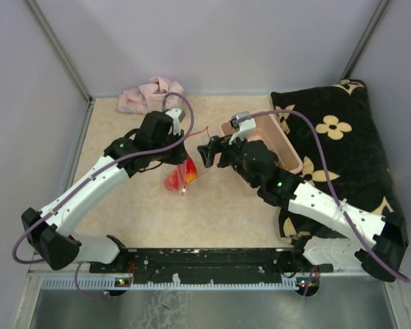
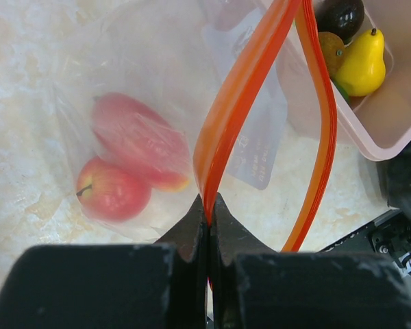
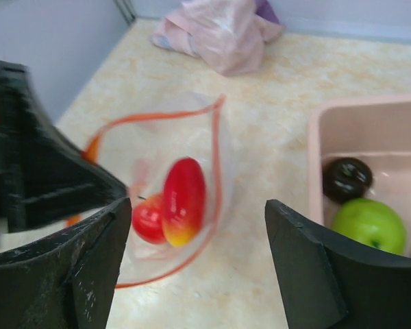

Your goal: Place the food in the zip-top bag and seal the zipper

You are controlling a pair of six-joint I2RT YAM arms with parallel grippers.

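Observation:
A clear zip bag with an orange zipper edge [image 2: 226, 116] stands open on the table, holding a red apple [image 2: 113, 188] and an elongated red-yellow fruit [image 3: 183, 199]. My left gripper is shut on the bag's rim, pulling it up. To the right of the bag, my right gripper hangs open with nothing between its fingers; in the top view [image 1: 216, 147] it is beside the bag's mouth, near the bin.
A pink bin [image 2: 397, 116] at the right holds a pear [image 2: 363, 65], an avocado [image 2: 339, 17], a brown fruit and a green fruit [image 3: 370, 226]. A pink cloth [image 1: 151, 96] lies at the back, a dark flowered cushion [image 1: 335, 157] at far right. The front table is clear.

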